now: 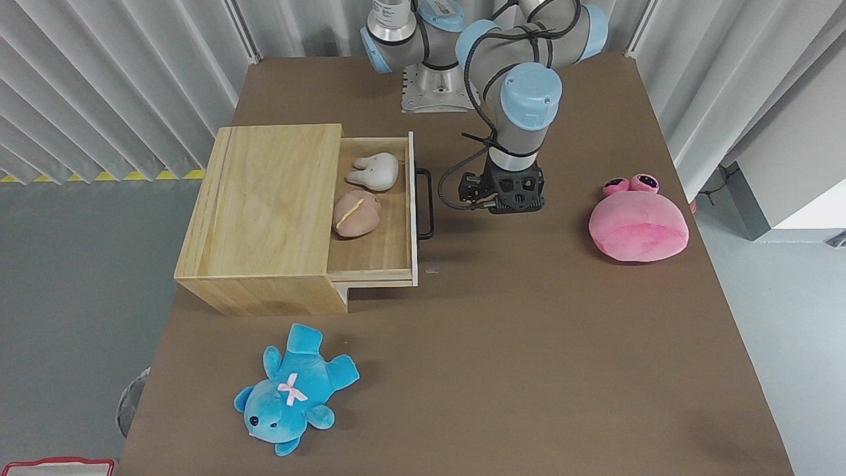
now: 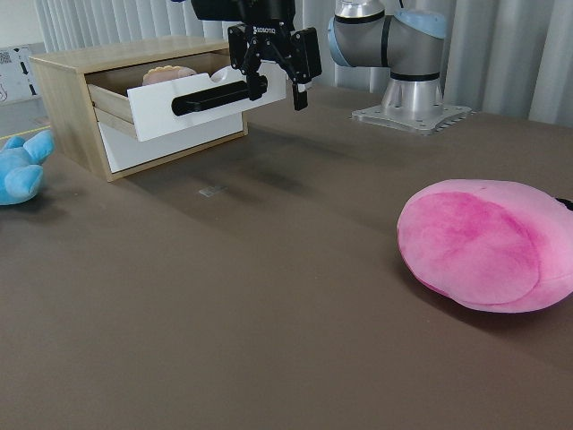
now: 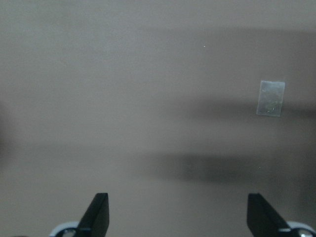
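My gripper (image 2: pixel 279 90) hangs in the air to the right of the open drawer's handle (image 1: pixel 425 203); in the wrist view its two fingers are far apart over bare table, nothing between them. The wooden cabinet (image 1: pixel 258 202) has its drawer (image 1: pixel 379 258) pulled out, holding a white soft object (image 1: pixel 379 170) and a pinkish-tan bun-like object (image 1: pixel 357 214).
A blue plush bear (image 1: pixel 293 400) lies at the near left of the table. A pink plush toy (image 1: pixel 637 226) sits at the right edge. The near middle and right of the table (image 1: pixel 555 365) are clear.
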